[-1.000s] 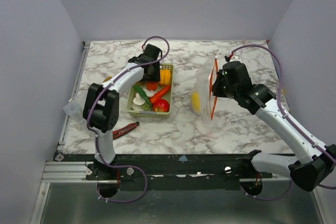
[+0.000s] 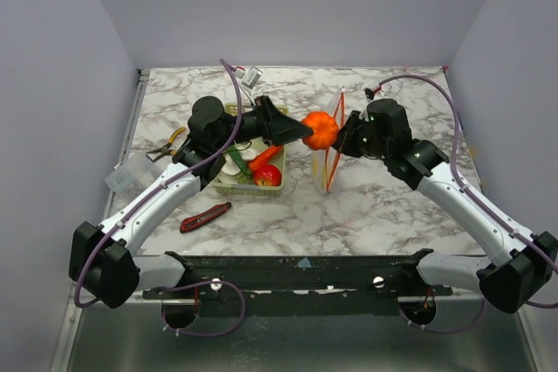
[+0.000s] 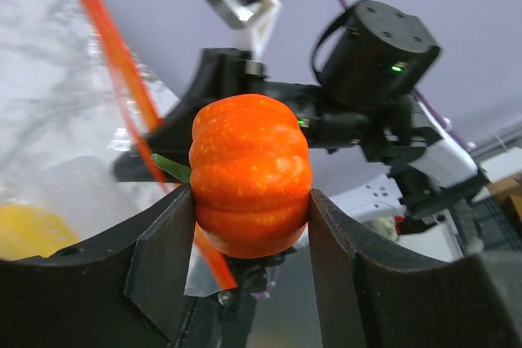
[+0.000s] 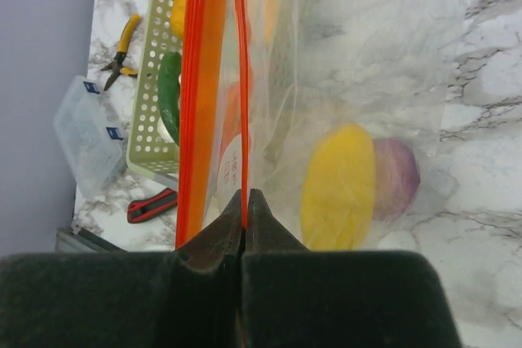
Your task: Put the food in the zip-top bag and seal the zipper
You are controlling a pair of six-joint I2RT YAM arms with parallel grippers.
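Note:
My left gripper (image 2: 300, 131) is shut on a small orange pumpkin (image 2: 321, 128), held at the mouth of the zip top bag (image 2: 318, 172); the pumpkin (image 3: 249, 177) fills the space between its fingers. My right gripper (image 2: 347, 132) is shut at the bag's orange zipper (image 4: 196, 112), with the thin red strip running into its fingertips. Inside the clear bag a yellow item (image 4: 336, 189) and a purple item (image 4: 394, 177) show.
Left of the bag is the green basket (image 2: 244, 187) with a red apple, carrot and other vegetables. A red box cutter (image 2: 205, 216), pliers (image 4: 122, 50) and a clear plastic container (image 4: 86, 136) lie at the left.
My left gripper rose from the basket with the orange pumpkin and moved right to the bag. My right gripper and the zipper edge shifted slightly left.

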